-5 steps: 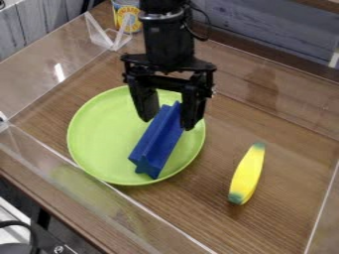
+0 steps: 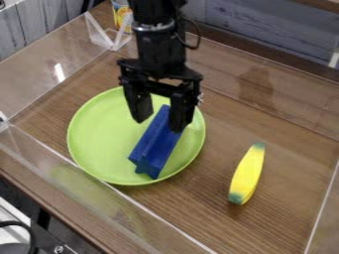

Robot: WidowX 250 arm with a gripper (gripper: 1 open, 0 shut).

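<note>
A black gripper [image 2: 162, 105] hangs from the top centre over a green plate [image 2: 95, 141]. Its two fingers are spread apart above the upper part of a blue block [image 2: 158, 145], which lies slantwise on the plate. Whether the fingertips touch the block cannot be told. A yellow banana-like object [image 2: 247, 174] with a green tip lies on the wooden surface to the right of the plate.
A can [image 2: 122, 16] stands at the back, partly behind the arm. The wooden surface is clear at the upper right. A black cable lies at the bottom left corner.
The gripper has shifted a little to the left and its fingers sit somewhat closer together. The block, plate and banana-like object look unmoved.
</note>
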